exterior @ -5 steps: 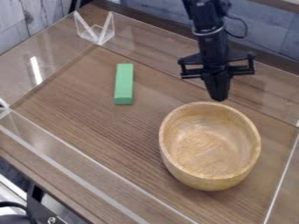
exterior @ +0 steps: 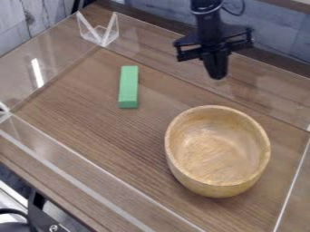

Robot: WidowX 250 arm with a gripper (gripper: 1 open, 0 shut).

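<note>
The black arm reaches down from the top of the camera view, its gripper (exterior: 216, 71) hanging at the upper right, above the wooden table. Its fingertips look close together, shut, with nothing visible between them. A green block (exterior: 129, 86) lies flat at the middle left. A large round wooden bowl (exterior: 218, 177) sits at the lower right, in front of the gripper and apart from it.
A white wire-like object (exterior: 100, 32) stands at the back left, and another white piece is cut off at the left edge. A blue surface lies beyond the back edge. The table's middle (exterior: 145, 145) is bare.
The arm has moved back, away from the bowl toward the rear of the table, and a little to the left. The block and bowl are unmoved.
</note>
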